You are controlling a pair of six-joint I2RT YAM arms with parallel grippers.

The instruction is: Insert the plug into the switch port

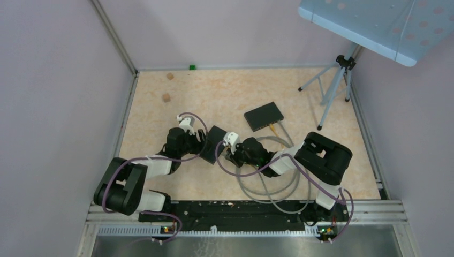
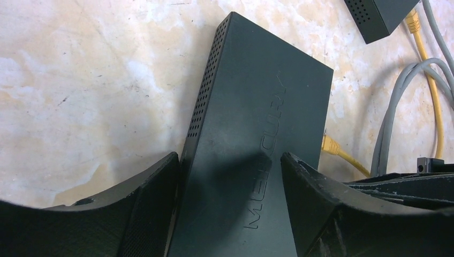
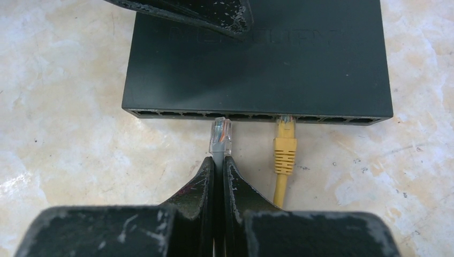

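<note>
A black switch [image 1: 212, 140] [image 3: 257, 69] lies mid-table with a yellow cable's plug [image 3: 285, 152] in one of its ports. My right gripper is shut on a grey cable, its clear plug [image 3: 220, 138] just in front of the port row, left of the yellow plug; whether its tip touches the switch I cannot tell. My left gripper is part open over the near end of the switch [image 2: 257, 107], one finger at either side of the view's middle, near its vented edge.
A second black switch [image 1: 263, 115] lies behind with cables attached. Coils of grey cable [image 1: 249, 193] cover the right front. A tripod stand [image 1: 332, 91] is at the back right. The back left is mostly clear, with small blocks.
</note>
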